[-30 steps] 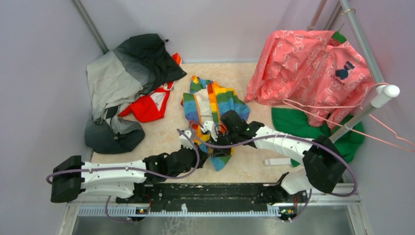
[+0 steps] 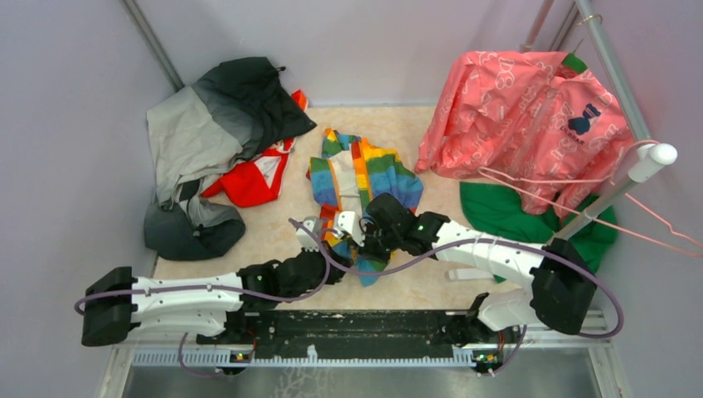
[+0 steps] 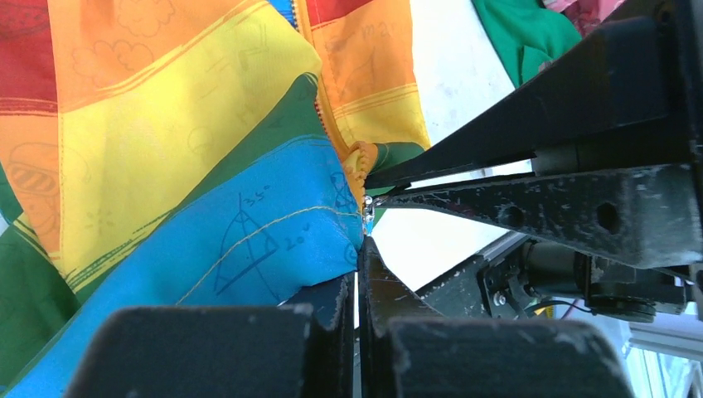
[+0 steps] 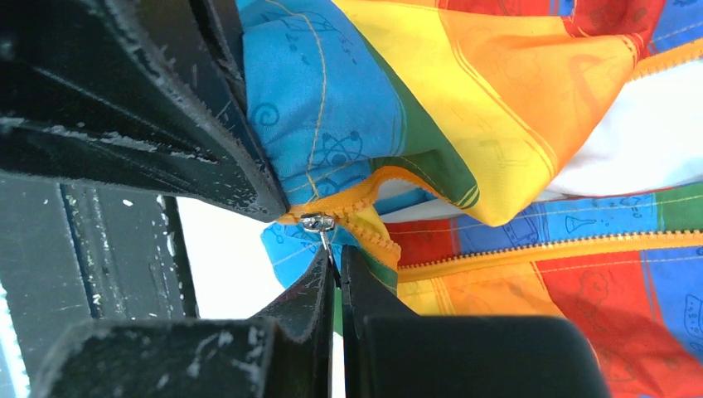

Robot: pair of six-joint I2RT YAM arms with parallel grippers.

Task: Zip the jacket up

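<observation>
The rainbow jacket [image 2: 385, 174] lies front-centre with both grippers over its lower end. In the left wrist view my left gripper is shut at the lower edge of the blue fabric [image 3: 232, 249], below the zipper slider [image 3: 368, 207]. My right gripper reaches in from the right, its tips shut at the slider. In the right wrist view the slider [image 4: 317, 222] sits on orange zipper tape, its thin pull running down to the shut right gripper's fingertips. Whether the left fingers pinch fabric is hard to tell.
Grey and red garments [image 2: 207, 141] are piled at the left. A pink jacket [image 2: 514, 108] hangs at the right above green cloth [image 2: 506, 207], beside a metal rack [image 2: 605, 199] with pink hangers. Bare table shows around the rainbow jacket.
Over the last second both arms have shifted slightly toward the front and left, around the jacket's lower end.
</observation>
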